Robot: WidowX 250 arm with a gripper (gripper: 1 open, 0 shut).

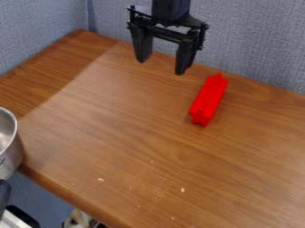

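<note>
My black gripper [162,55] hangs over the back of the wooden table, its two fingers spread wide and nothing between them. A red elongated object [208,100] lies on the table to the right of the gripper, below it in the view and apart from it.
A metal pot or bowl [5,142] stands at the left edge, partly out of view. Grey padded walls [42,22] border the back and left of the table [131,151]. The middle and front right of the tabletop are clear.
</note>
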